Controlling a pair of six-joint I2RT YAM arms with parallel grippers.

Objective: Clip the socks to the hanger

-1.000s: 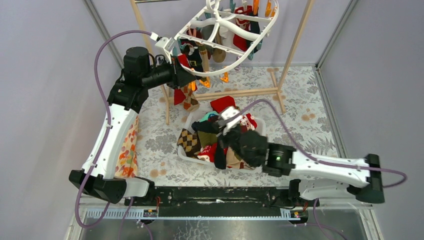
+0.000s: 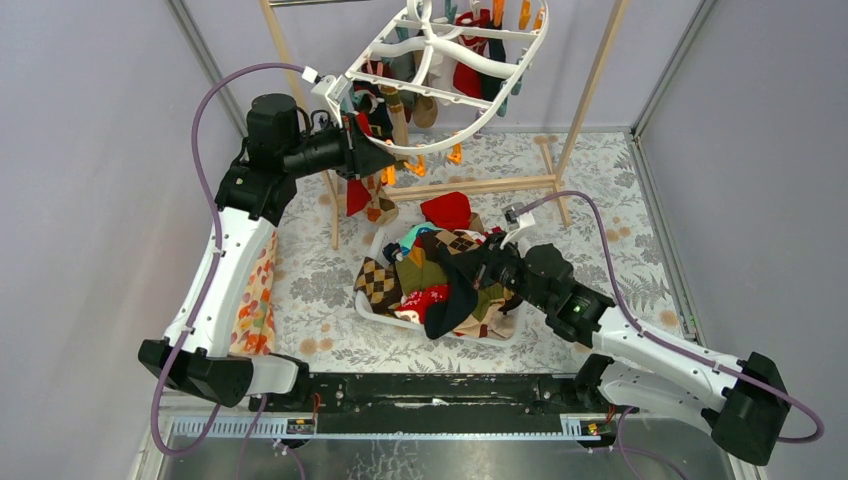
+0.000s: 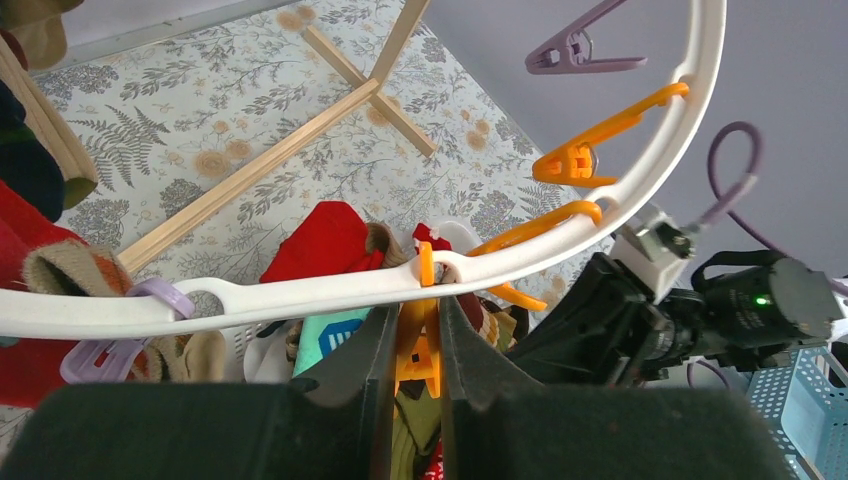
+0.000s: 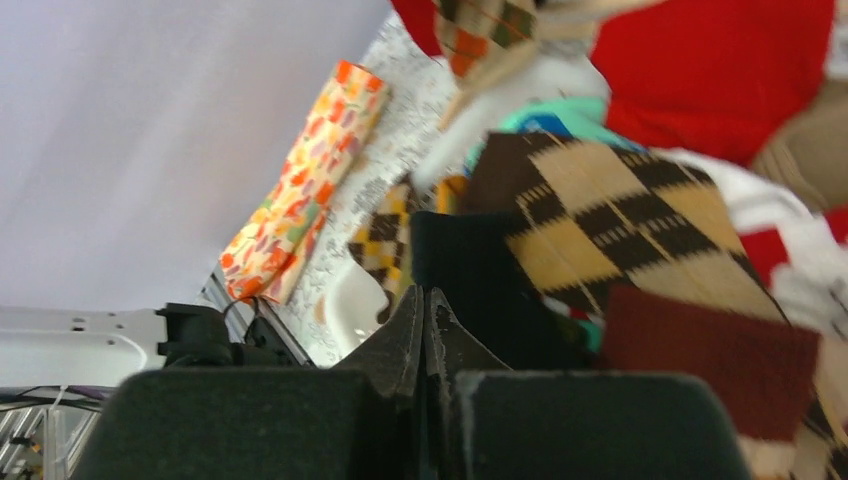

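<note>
A white clip hanger (image 2: 485, 30) hangs at the top, socks clipped along it. My left gripper is shut on an orange clip (image 3: 424, 365) hanging from the hanger's front rim. My right gripper is over a white bin (image 4: 350, 305) of mixed socks, its fingertips shut at a dark sock (image 2: 450, 300); a thin fold of it may be between them, though the blurred right wrist view does not show this clearly. Argyle socks (image 4: 620, 210) and red ones (image 4: 700, 70) lie around it.
A wooden stand (image 2: 590, 80) holds the hanger above the patterned floor (image 2: 620, 260). A floral cloth (image 2: 255, 300) lies by the left wall. More orange clips (image 3: 585, 140) and a purple clip (image 3: 570, 55) hang along the rim.
My right arm has moved right and slightly up in the top view, and the dark sock has shifted with it. My left gripper stays at the rim.
</note>
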